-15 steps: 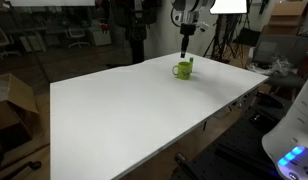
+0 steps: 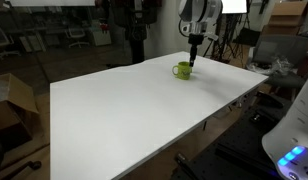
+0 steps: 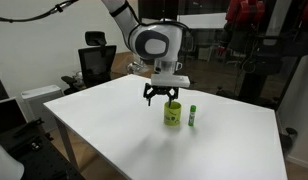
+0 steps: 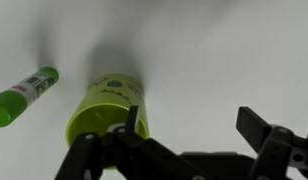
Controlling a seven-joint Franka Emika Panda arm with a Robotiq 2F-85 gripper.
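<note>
A yellow-green mug (image 3: 173, 115) stands upright on the white table, its opening facing up. Close beside it is a small green-and-white stick like a glue stick (image 3: 192, 116), also upright. My gripper (image 3: 161, 97) points down at the mug, one finger at or just over its rim and the other out to the side. In the wrist view the gripper is open, with bare table between its fingers. There the left fingertip overlaps the mug (image 4: 116, 92); whether it reaches inside cannot be made out. The glue stick (image 4: 34, 90) lies farther left in that view.
The rest of the white table (image 2: 124, 105) is bare, with wide free room away from the mug. An office chair (image 3: 89, 65) and other furniture stand beyond the table.
My gripper has moved right and slightly lower in exterior view 1, and now covers much of the glue stick there. The mug has stayed in place.
</note>
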